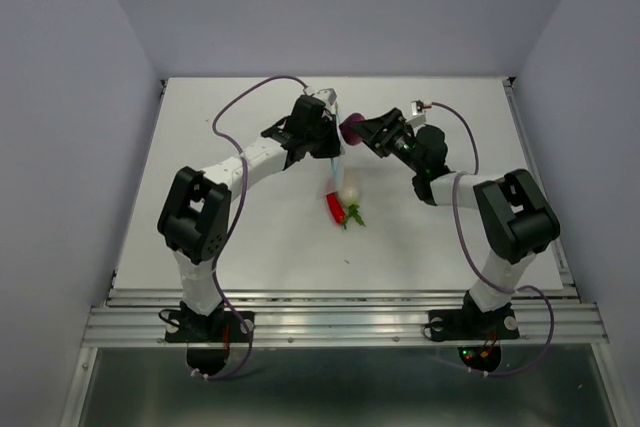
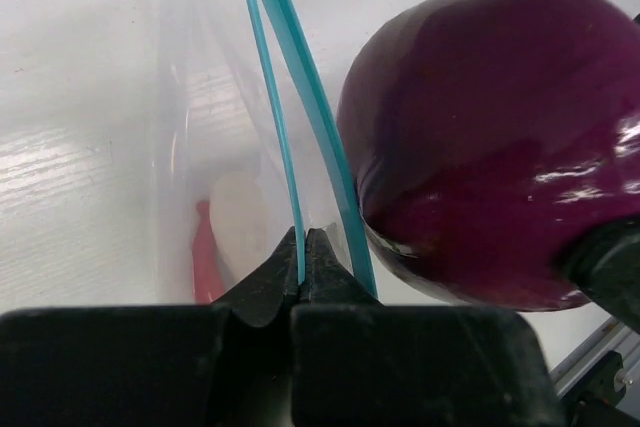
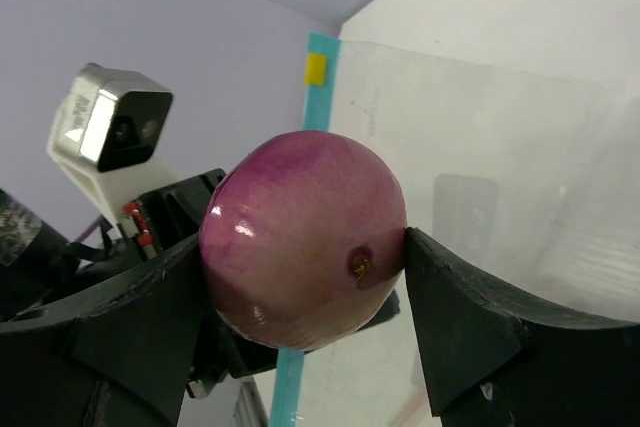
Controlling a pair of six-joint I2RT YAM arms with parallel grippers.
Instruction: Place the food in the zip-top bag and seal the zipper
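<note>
A clear zip bag [image 3: 460, 117] stands on edge, its teal zipper strips [image 2: 312, 97] slightly parted. My left gripper is shut on the bag's rim. In my right gripper, shut around its sides, is a round glossy purple vegetable [image 3: 300, 217]. This vegetable [image 2: 480, 147] hangs just outside the right-hand strip in the left wrist view, touching or nearly touching it. A red pepper [image 1: 335, 209] and a white radish [image 1: 349, 193] with green leaves [image 1: 355, 213] lie at the bag's lower end. Through the film, the pepper [image 2: 205, 257] looks blurred.
A yellow slider [image 3: 316, 69] sits at one end of the zipper. The white table [image 1: 240, 257] is bare to the left, right and back of the bag. Both arms crowd close together at the bag's mouth.
</note>
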